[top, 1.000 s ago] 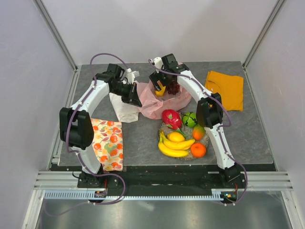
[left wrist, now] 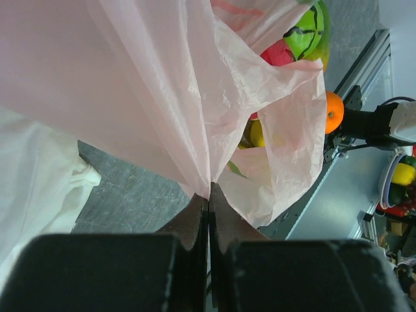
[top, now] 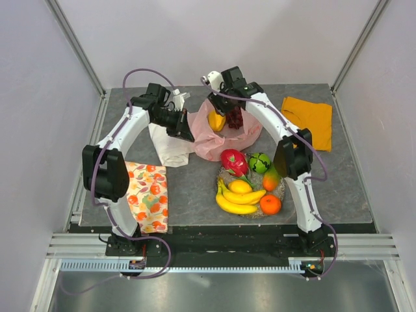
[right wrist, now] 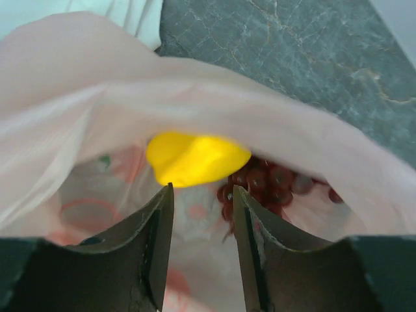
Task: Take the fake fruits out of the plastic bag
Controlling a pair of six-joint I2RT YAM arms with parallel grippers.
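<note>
The pale pink plastic bag (top: pixel 207 144) lies spread open at the back middle of the table. My left gripper is shut on a gathered fold of it. Inside the bag are a yellow fruit (top: pixel 216 121) and dark red grapes (top: pixel 234 117). My right gripper reaches into the bag from the right, fingers partly apart. In the right wrist view the yellow fruit (right wrist: pixel 195 159) lies right at the fingertips, wider than the gap; whether it is gripped cannot be made out. The grapes (right wrist: pixel 270 185) sit beyond the right finger.
A bowl (top: pixel 281 193) in front of the bag holds several fruits, among them bananas (top: pixel 237 200) and an orange (top: pixel 270 204). White cloth (top: pixel 170 146) lies left of the bag, an orange cloth (top: pixel 309 123) at the right, a fruit-patterned cloth (top: pixel 147 195) at the front left.
My right gripper's fingers have come closer together over the yellow fruit, and its arm has shifted slightly. The left arm and bag have barely moved.
</note>
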